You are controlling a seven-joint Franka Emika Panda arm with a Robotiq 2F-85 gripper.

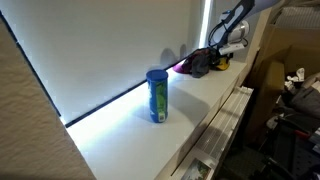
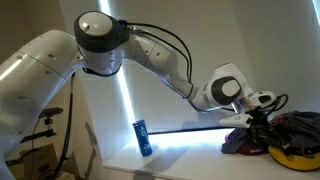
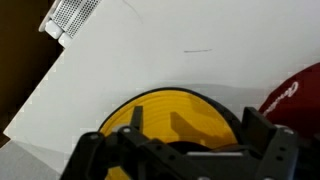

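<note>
My gripper is open at the bottom of the wrist view, its dark fingers set apart over a yellow and black item. A dark red item lies to the right in that view. From the side, the gripper hangs at the pile of hats or cloth, next to a dark, bulky piece and the yellow item. Whether the fingers touch anything cannot be made out. The far end of the shelf in exterior view 1 holds the same dark pile, with the arm above it.
A blue canister stands upright on the white shelf, well away from the pile. Bare surface lies between them. A wall runs behind the shelf. A white slatted radiator sits below its front edge.
</note>
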